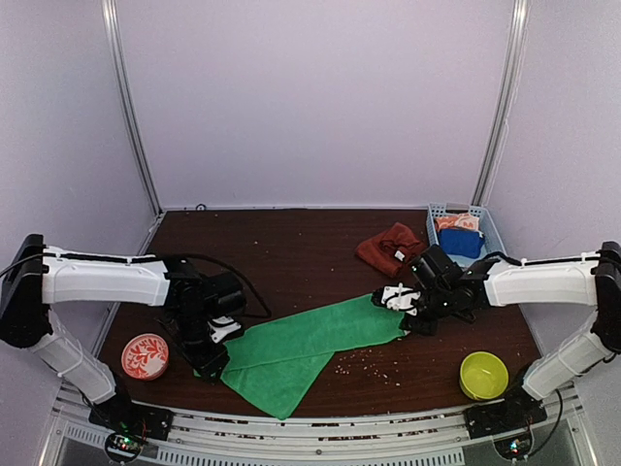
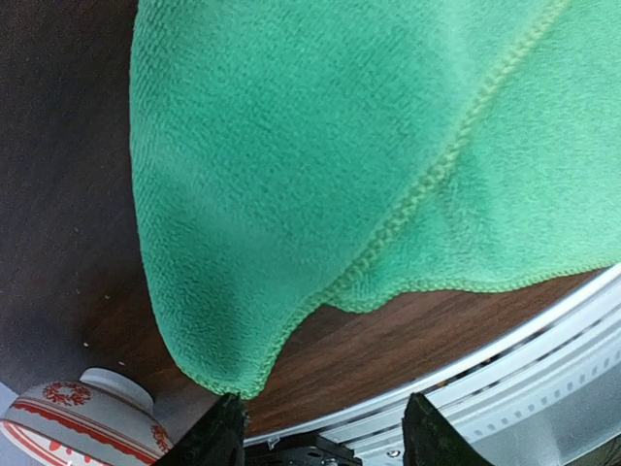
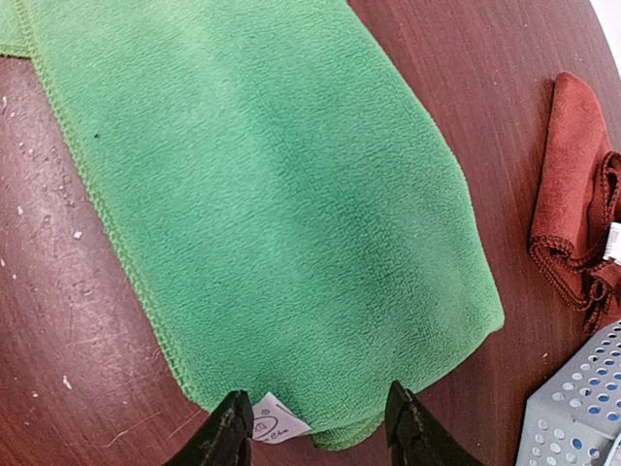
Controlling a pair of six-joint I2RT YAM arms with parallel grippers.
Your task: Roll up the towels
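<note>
A green towel (image 1: 301, 345) lies partly folded across the front middle of the table, a flap pointing toward the front edge. My left gripper is open over the towel's left end, whose stitched corner (image 2: 233, 374) lies just beyond the fingertips. My right gripper is open at the towel's right end, with a white label (image 3: 274, 422) by one finger. A folded red-brown towel (image 1: 388, 248) lies behind, to the right.
A patterned bowl (image 1: 145, 356) is at the front left, a yellow bowl (image 1: 482, 375) at the front right. A light-blue basket (image 1: 492, 243) with cloths stands at the back right. Small crumbs lie below the green towel. The back middle is clear.
</note>
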